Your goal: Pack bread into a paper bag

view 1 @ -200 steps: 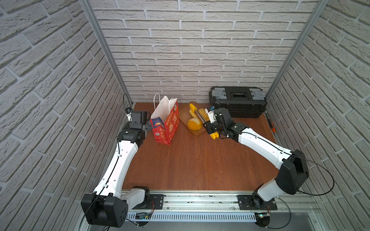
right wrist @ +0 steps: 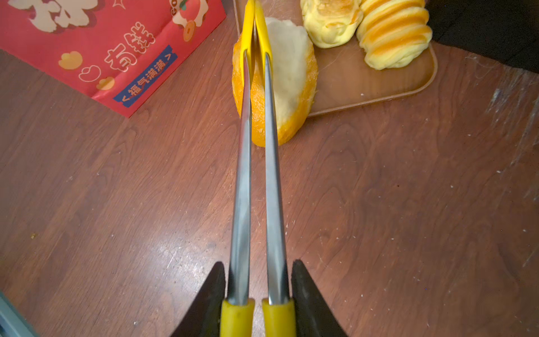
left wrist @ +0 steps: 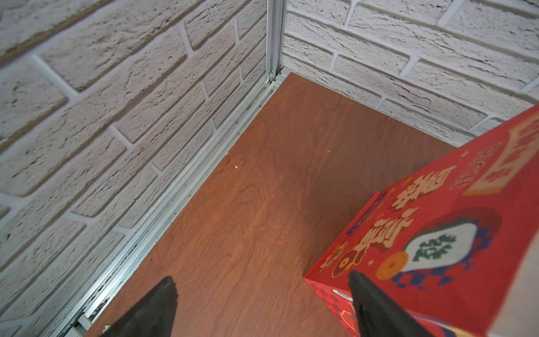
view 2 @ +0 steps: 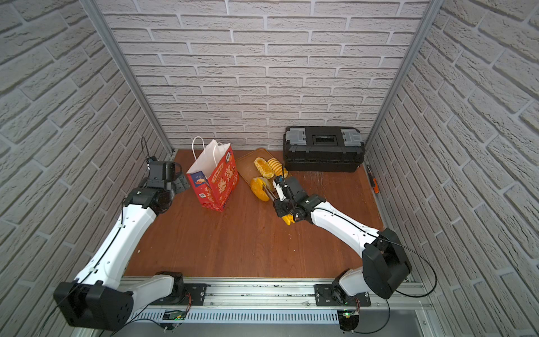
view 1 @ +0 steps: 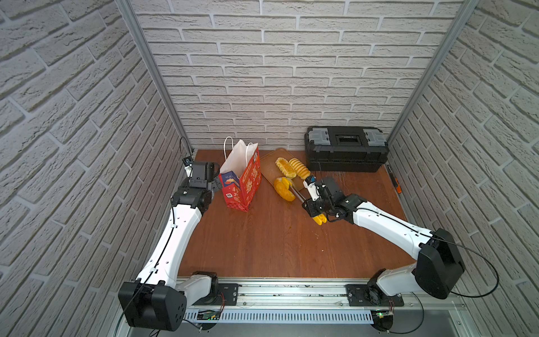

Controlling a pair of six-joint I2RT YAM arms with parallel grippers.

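My right gripper is shut on metal tongs with yellow tips. The tips lie close together in front of a round golden bread with a pale face; whether they touch it I cannot tell. That bread overhangs the near edge of the brown tray. Behind it, a golden bun and a striped roll rest on the tray. The red paper bag stands upright left of the tray, its mouth open. My left gripper is open and empty, left of the bag.
A black toolbox stands at the back, to the right of the tray. An orange-and-black tool lies along the right edge. The wooden table is clear at the front. Brick-patterned walls close the back and sides.
The tongs' tips have come from the back of the tray toward the front, over the round bread. The bread sits slightly nearer the front than about a second ago. The left arm has barely moved.
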